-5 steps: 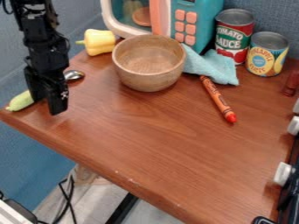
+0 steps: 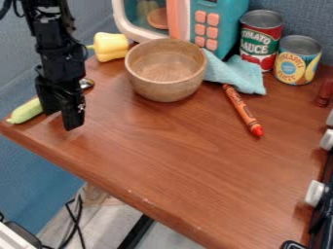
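The black arm comes down at the left, its gripper [image 2: 65, 115] low over the wooden table [image 2: 182, 165] near its left edge. A pale green corn-like item [image 2: 25, 111] lies just left of and partly behind the gripper. A small metal object [image 2: 88, 84] is partly hidden behind the arm. Whether the fingers are open or shut, or holding anything, is unclear.
A wooden bowl [image 2: 166, 82], yellow pepper-like toy [image 2: 111, 46], blue cloth [image 2: 239, 76], red crayon [image 2: 243, 110], two cans [image 2: 260, 44] and toy microwave [image 2: 208, 24] fill the back. A stove-like toy [image 2: 321, 195] stands right. The front middle is clear.
The gripper has shifted slightly to the right over the last second. The objects on the table look unmoved.
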